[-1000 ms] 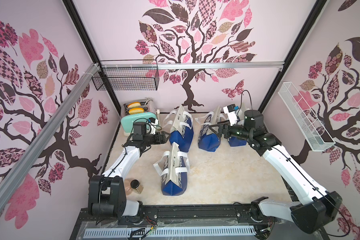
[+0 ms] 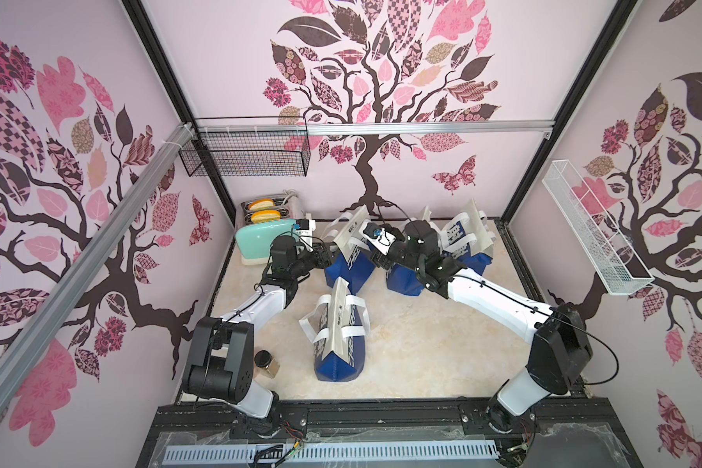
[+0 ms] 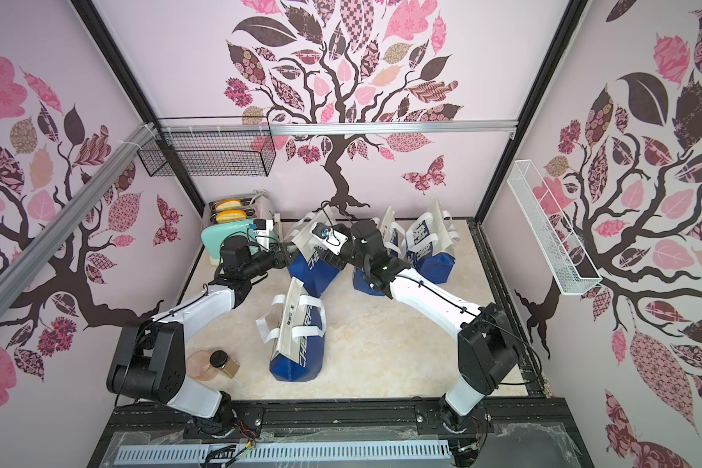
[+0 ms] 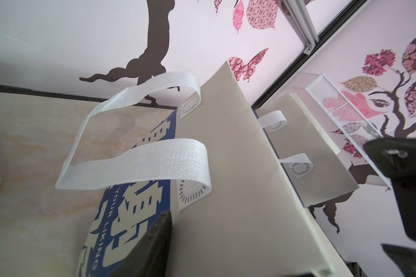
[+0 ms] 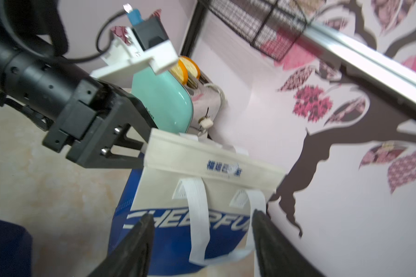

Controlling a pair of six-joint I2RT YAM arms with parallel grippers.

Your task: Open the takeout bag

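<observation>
The back-left takeout bag [image 2: 349,270], blue with a cream folded top and white handles, stands upright on the table. At the left end of its cream top is my left gripper [image 2: 329,254], its fingers apart on either side of the flap; in the left wrist view a dark finger [image 4: 153,247] lies against the handle side. My right gripper faces the lettered side of this bag, its two fingers spread. The near handle [image 5: 199,217] appears between those fingers; whether they touch it cannot be told. The bag's top looks folded together.
Another blue bag [image 2: 339,365] stands in front, and more bags [image 3: 435,263] stand to the right. A mint-green appliance [image 2: 265,240] is behind the left arm. A jar [image 2: 266,361] sits front left. The front-right table is clear.
My right arm has swung left from the bags on the right to the back-left bag. The left gripper has edged right onto the bag's top, and the bag has shifted slightly left.
</observation>
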